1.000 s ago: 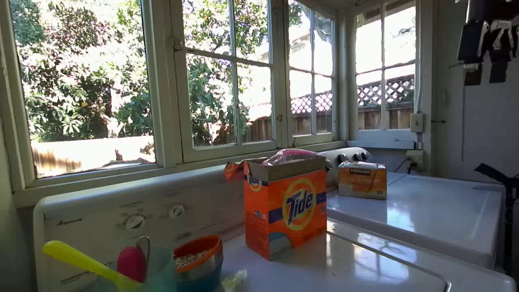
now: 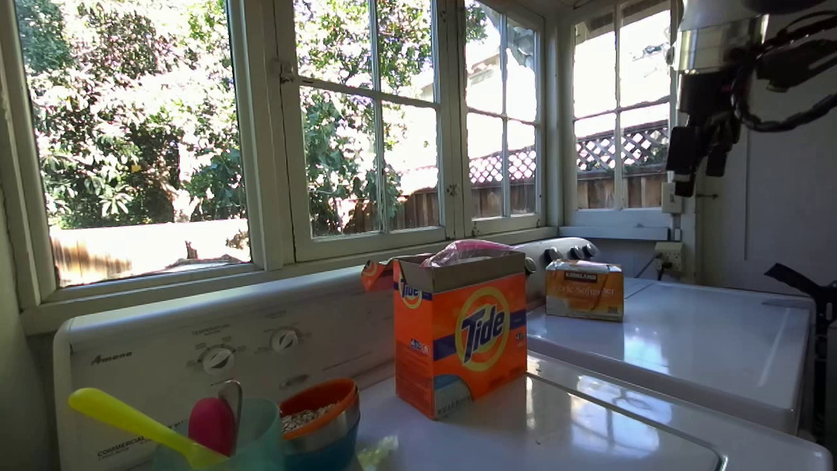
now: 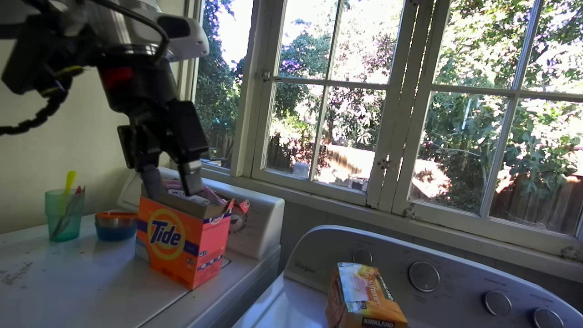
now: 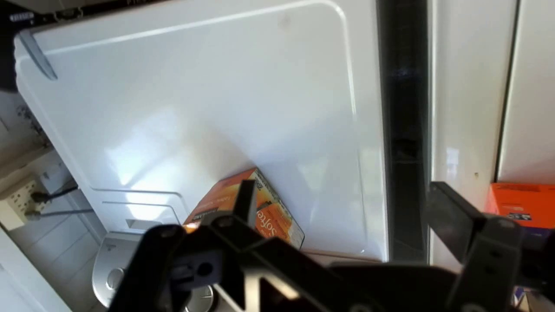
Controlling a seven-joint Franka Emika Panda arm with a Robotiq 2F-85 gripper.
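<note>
My gripper (image 2: 700, 177) hangs in the air at the upper right of exterior view 1, well above the white machine tops. Its two fingers stand wide apart in the wrist view, open, with nothing between them. Under it lies the orange Kirkland fabric softener box (image 4: 275, 221), partly covered by the left finger (image 4: 245, 200). An orange Tide box (image 2: 463, 337) stands upright on the nearer machine, its top open and pinkish plastic showing inside. In exterior view 2 the fingertips overlap the rim of the Tide box (image 3: 180, 240), but the wrist view puts that box off to the right.
A teal cup (image 3: 57, 218) with a yellow-handled utensil and an orange-rimmed bowl (image 2: 322, 412) stand left of the Tide box. A dark gap (image 4: 408, 156) separates the two machines. Much of the softener box's machine top (image 4: 249, 88) is clear. Windows line the back.
In exterior view 1 the gripper has come left and lower from the upper right corner, and it has turned. The boxes, cup and bowl have not moved.
</note>
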